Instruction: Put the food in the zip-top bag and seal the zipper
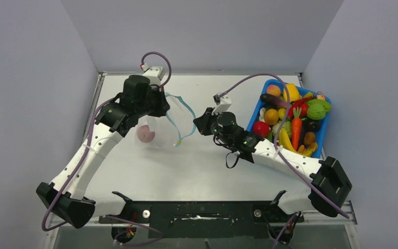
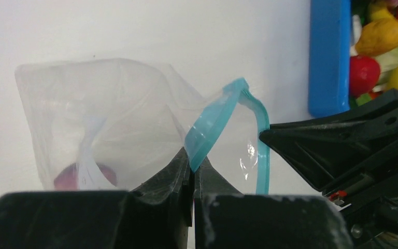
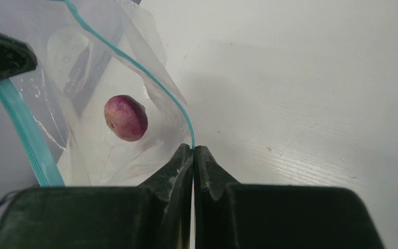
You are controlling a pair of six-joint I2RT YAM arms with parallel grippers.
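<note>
A clear zip bag (image 2: 109, 93) with a teal zipper (image 1: 188, 111) hangs between my grippers over the table. A pinkish-purple food piece (image 3: 125, 118) is inside it, also visible through the plastic from above (image 1: 145, 134). My left gripper is shut on the zipper edge at one side of the opening. My right gripper is shut on the thin teal zipper strip at the other side, and the opening stands partly apart between them.
A blue bin (image 1: 250, 124) packed with fruit and vegetables stands at the right of the table (image 1: 197, 176). The front of the table is clear.
</note>
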